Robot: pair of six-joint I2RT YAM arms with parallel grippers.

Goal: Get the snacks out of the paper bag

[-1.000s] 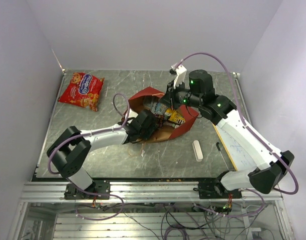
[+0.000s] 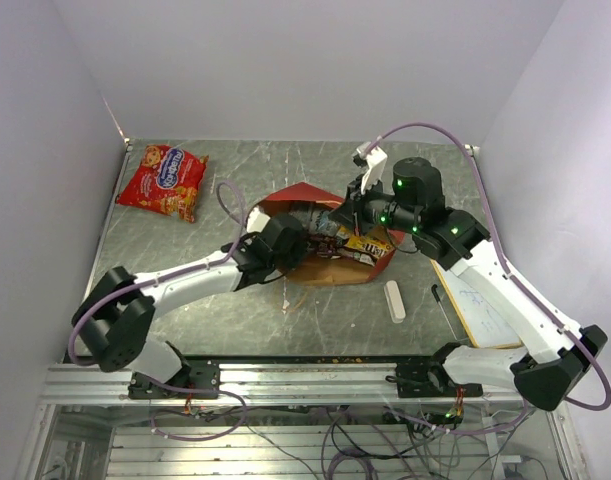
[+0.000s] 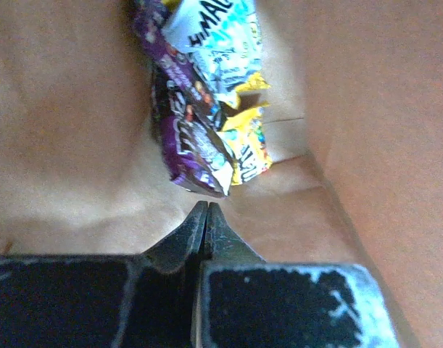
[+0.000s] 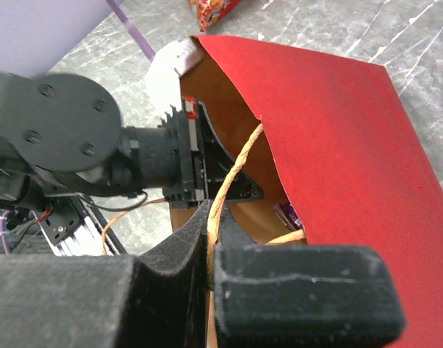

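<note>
The brown paper bag with red outside [image 2: 330, 268] lies on its side, its opening toward the near side. Inside it are a purple snack packet [image 3: 185, 138], a blue-white packet [image 3: 214, 36] and a small yellow packet [image 3: 246, 148]. My left gripper is inside the bag mouth, fingertips together just below the purple packet's lower edge; nothing shows between them, and contact is unclear. The twisted handle [image 4: 228, 177] of the bag runs between the fingers of my right gripper, which is shut on it. A red snack bag [image 2: 165, 181] lies outside on the table.
A white eraser-like block [image 2: 395, 301] lies right of the bag, near a pen [image 2: 444, 308] and a whiteboard [image 2: 482, 310]. Grey table [image 2: 225, 165] is clear between the red snack bag and the paper bag.
The left gripper went to the left. The right gripper has shifted slightly right and down. The bag mouth now looks wider, with more of the packets showing.
</note>
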